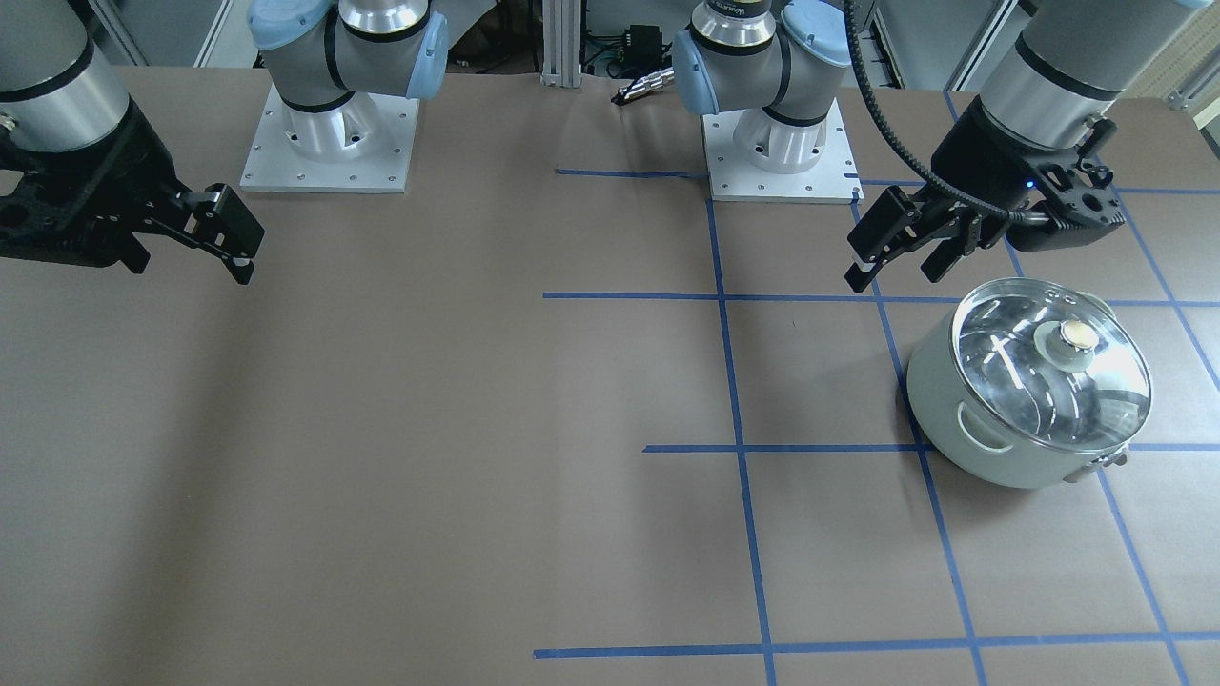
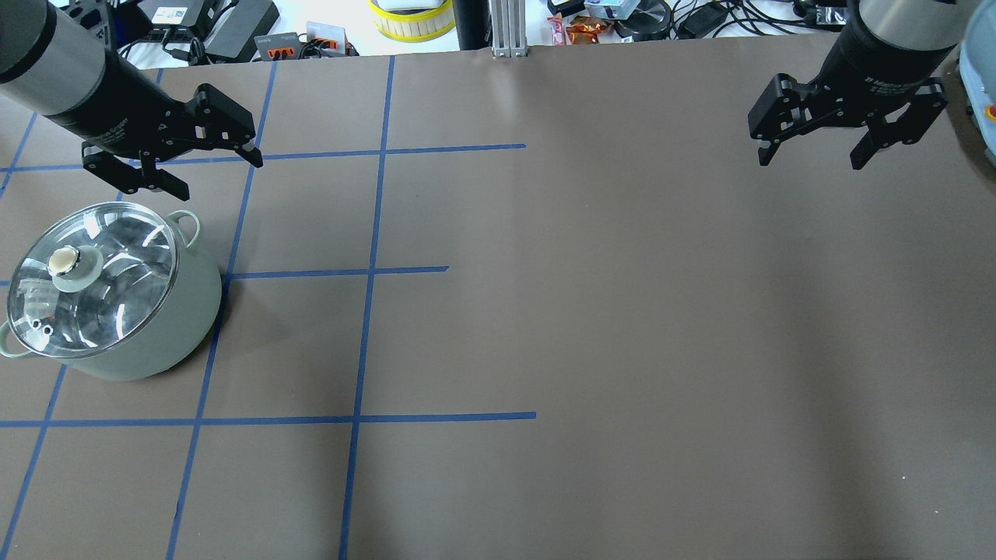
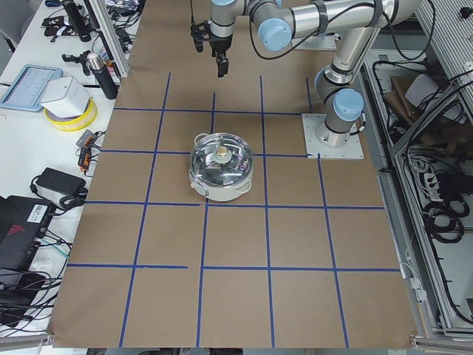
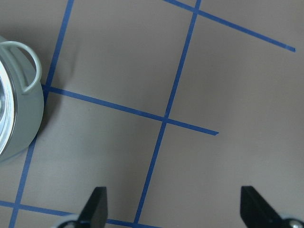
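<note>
A pale green pot [image 1: 972, 446] with side handles stands on the blue-taped floor grid, covered by a glass lid [image 1: 1029, 366] with a round knob [image 1: 1077, 335]; it also shows in the left view [image 3: 222, 185], the top view [image 2: 159, 336] and at the left edge of the wrist view [image 4: 26, 118]. My gripper [image 1: 898, 271] hangs above and just behind the pot, apart from it, with its fingers spread open and nothing between them. In the wrist view the two fingertips [image 4: 97, 206] sit far apart at the bottom corners.
A second black gripper [image 2: 812, 149] on another arm hangs at the top right of the top view. A white bench [image 3: 44, 148] with boxes and cables runs along one side of the work surface. The middle of the surface is clear.
</note>
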